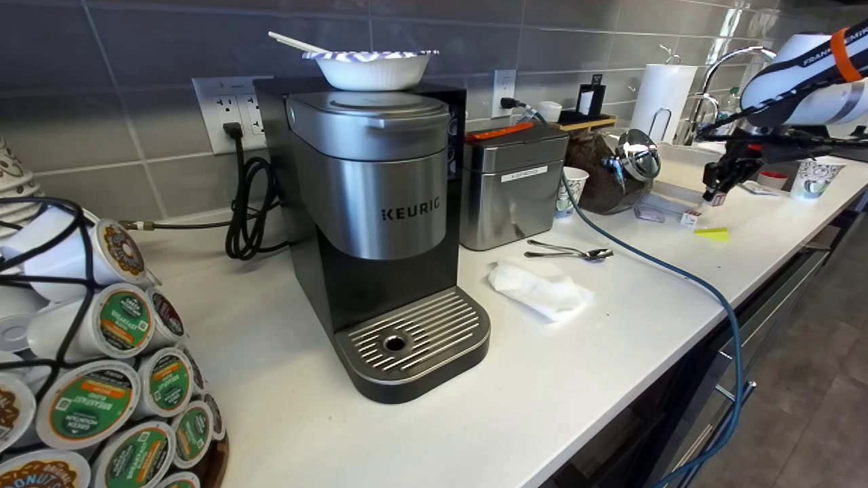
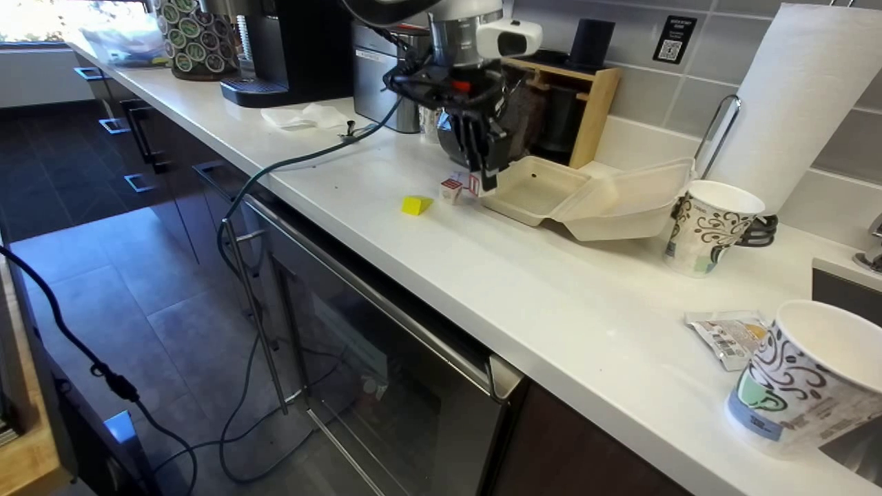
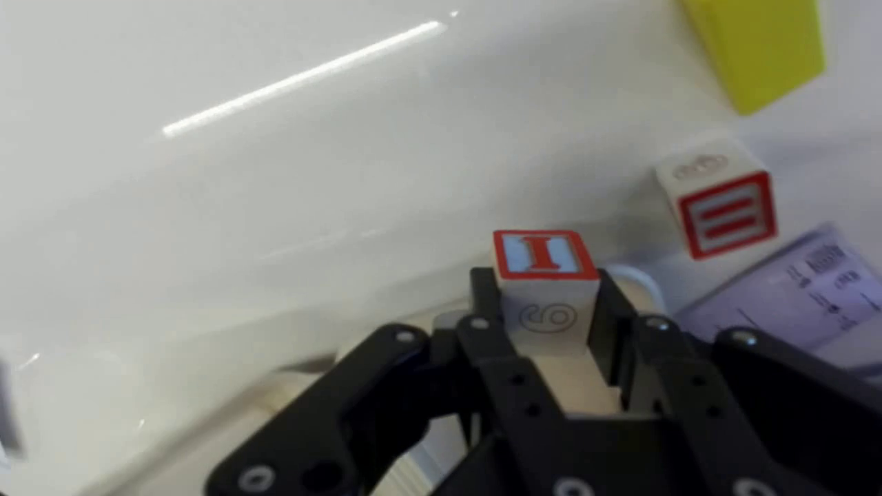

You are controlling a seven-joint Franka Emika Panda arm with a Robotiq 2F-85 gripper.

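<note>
A white letter block [image 3: 546, 255] with a red-framed "I" is pinched between the black fingers of my gripper. The wrist view shows a "6" on its near side. In exterior view 1 this block [image 1: 718, 199] hangs under the gripper [image 1: 713, 186], above the counter. A second letter block [image 3: 727, 216], with red bars on one face, sits on the counter to the left of the held one; exterior view 2 shows this block [image 2: 450, 191] as well. Close to it lies a yellow block [image 2: 415, 205].
An open takeout box [image 2: 579, 201] lies right beside the gripper, near a patterned paper cup [image 2: 712, 230]. A labelled clear packet [image 3: 794, 289] is by the second block. A blue hose [image 1: 675, 268] crosses the counter. The front counter strip in exterior view 2 has a patterned paper cup and a packet on it.
</note>
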